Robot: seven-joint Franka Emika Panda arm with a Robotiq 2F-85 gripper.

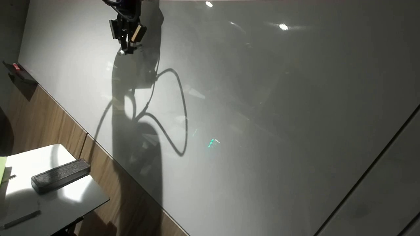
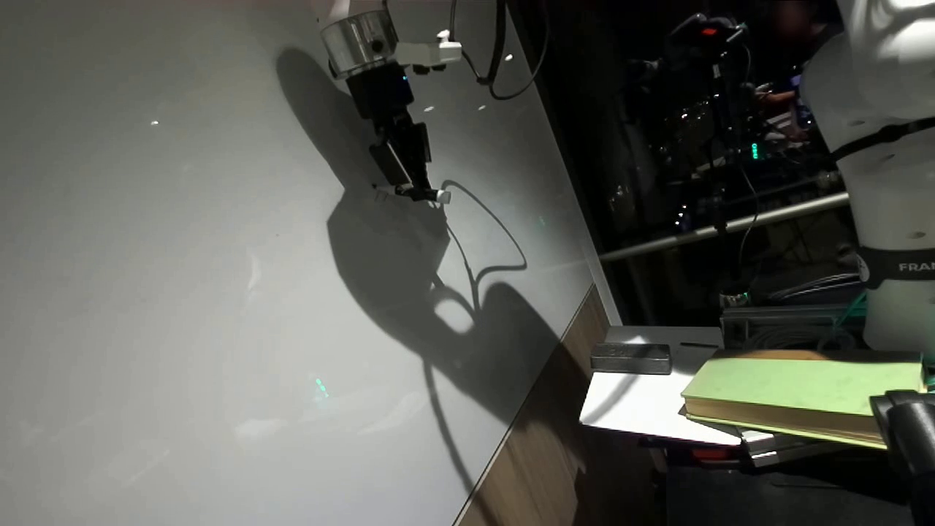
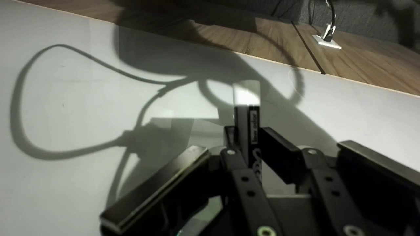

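Observation:
My gripper is shut on a dark marker (image 3: 247, 118). Its white end and "low odor" lettering face the wrist camera. Exterior view 1 has the gripper (image 1: 128, 48) at the upper left, in front of a large whiteboard (image 1: 256, 177). The marker's pale end (image 2: 444, 197) pokes out on one side of the fingers in exterior view 2, a thin tip on the other. I cannot tell whether that tip touches the board. No clear written strokes show on the board.
On a small white table (image 1: 88, 198) lies a dark eraser-like block (image 1: 61, 175); a green book (image 2: 798, 381) rests beside it. A ledge with a red item (image 1: 16, 67) sits at the board's left edge. The board's middle is clear.

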